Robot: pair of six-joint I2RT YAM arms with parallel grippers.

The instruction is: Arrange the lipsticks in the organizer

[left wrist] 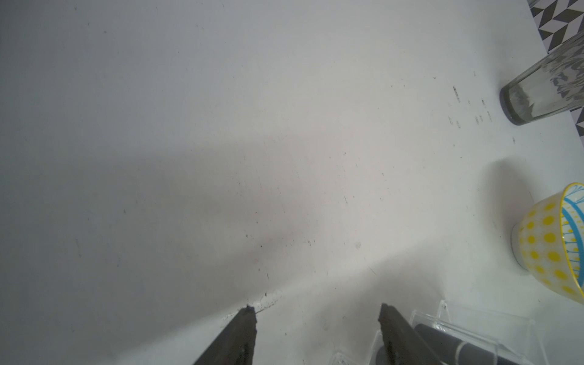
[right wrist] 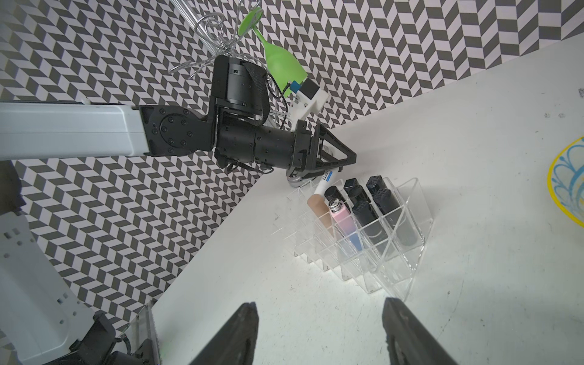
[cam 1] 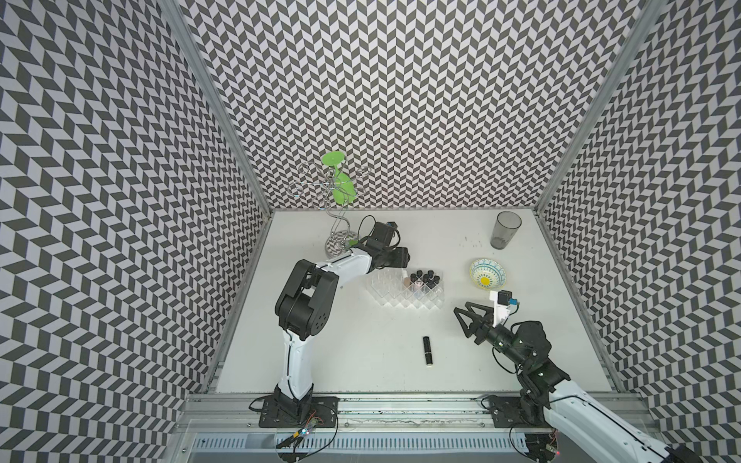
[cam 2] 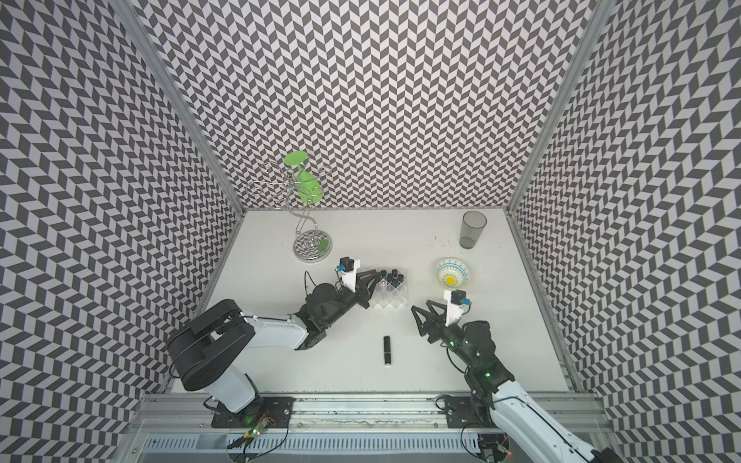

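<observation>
The clear acrylic organizer point(cam 1: 406, 290) holds several lipsticks point(right wrist: 389, 206), mostly black-capped, plus a pink one point(right wrist: 345, 222) and a tan one with a white top point(right wrist: 317, 205). My left gripper hangs just above and behind the organizer, open, nothing between its fingers. A single black lipstick point(cam 1: 427, 350) lies on the table in front of the organizer. My right gripper is to the right of that lipstick, above the table, open with nothing between its fingers.
A patterned bowl point(cam 1: 487, 274) stands right of the organizer, a glass point(cam 1: 505, 229) behind it. A chrome stand with a green wine glass hanging upside down stands at back left. The front of the table is mostly clear.
</observation>
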